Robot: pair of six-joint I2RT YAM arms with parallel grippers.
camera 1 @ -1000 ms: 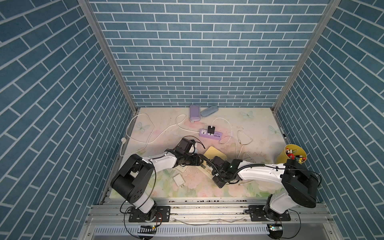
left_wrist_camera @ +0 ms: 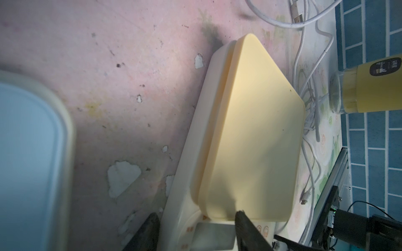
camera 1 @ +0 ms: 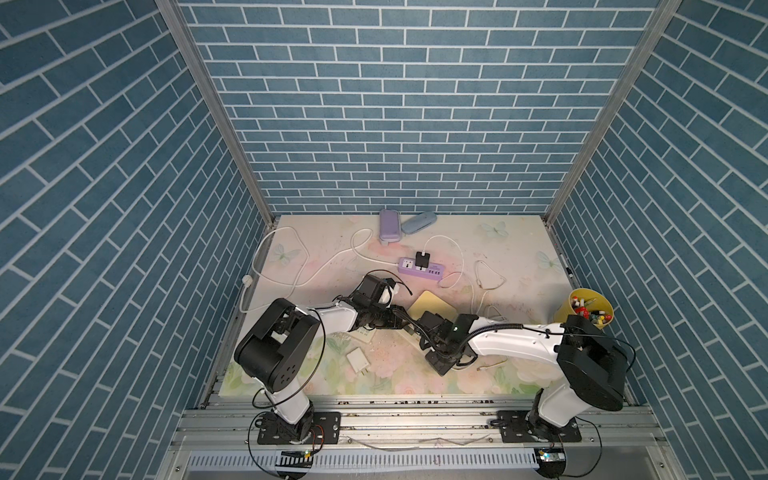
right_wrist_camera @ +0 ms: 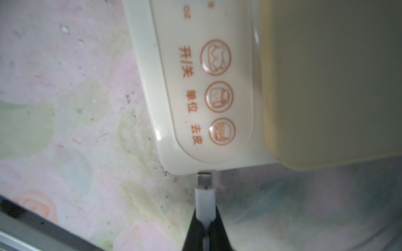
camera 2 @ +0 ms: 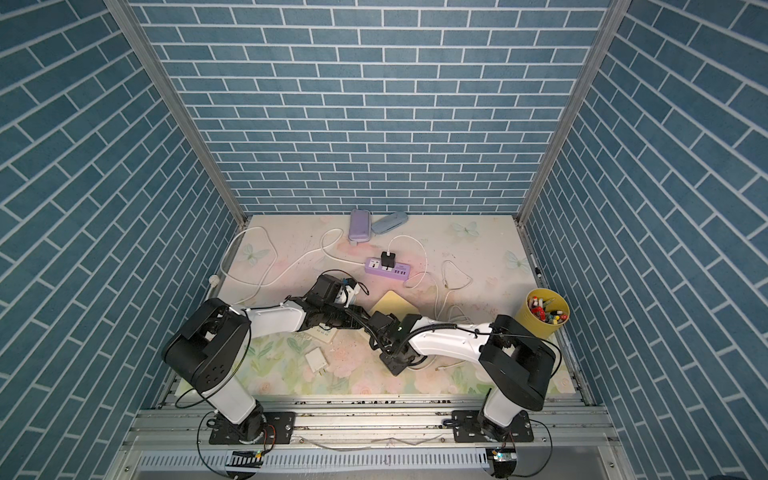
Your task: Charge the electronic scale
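The electronic scale, with a pale yellow plate point(left_wrist_camera: 255, 138) and a cream control panel point(right_wrist_camera: 201, 96), lies flat on the table between my arms. At the scale's edge, beside the panel's end, is the metal tip of a white cable plug point(right_wrist_camera: 205, 205). My right gripper is shut on this plug. Whether the tip touches the scale cannot be told, and no port shows. My left gripper is open partway, its fingers point(left_wrist_camera: 247, 232) spread across the scale's display end. The overhead views leave the contact there hidden.
Behind the scale a purple power strip point(camera 1: 420, 268) carries a black adapter point(camera 1: 422, 258). A white charger block point(camera 1: 358, 360) lies in front. A pale blue flat object point(left_wrist_camera: 29, 159) sits beside the scale. Loose white cables lie to the right, near a yellow bucket point(camera 1: 569, 308).
Both arms have shifted slightly: the left gripper a little to the right, the right gripper a little left. The yellow plate appears slightly farther right, and the arms now cover more of the panel.
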